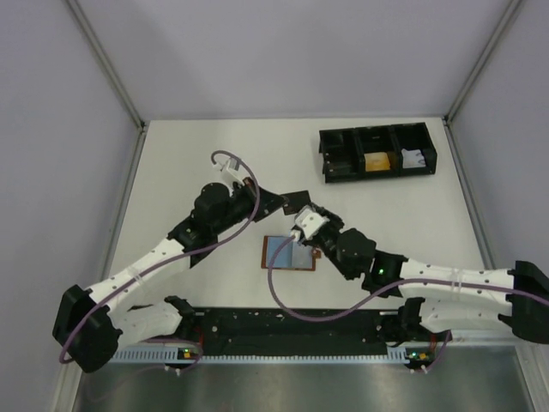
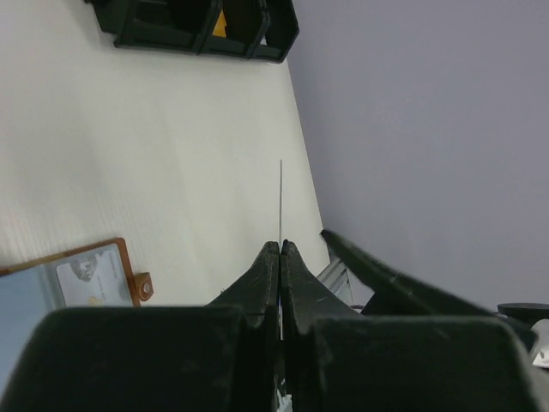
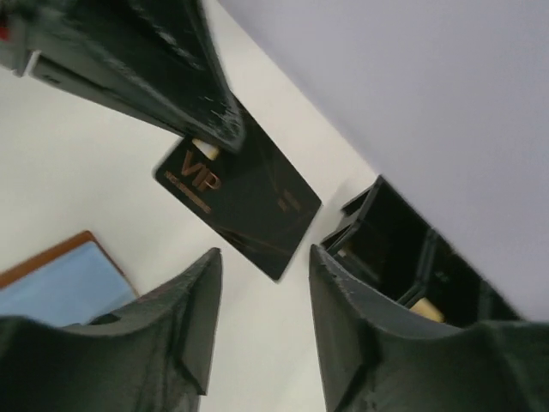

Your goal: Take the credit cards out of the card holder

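Note:
A black card marked VIP (image 3: pixel 249 197) is pinched at one short edge by my left gripper, whose fingers are closed. In the left wrist view only the card's thin edge (image 2: pixel 280 197) shows, standing out from the fingertips. From above, the card (image 1: pixel 297 202) hangs over the table, beyond the card holder. My right gripper is part open beside the card, and its fingers look clear of it. The brown-rimmed card holder (image 2: pixel 129 270) lies flat on the table below, with a blue card (image 1: pixel 277 251) and a whitish card (image 1: pixel 302 256) in it.
A black compartment box (image 1: pixel 377 176) stands at the back right, with a yellow item (image 1: pixel 377 161) and a white item (image 1: pixel 413 159) inside. The white table (image 1: pixel 184 150) is otherwise bare at the back left and on the right.

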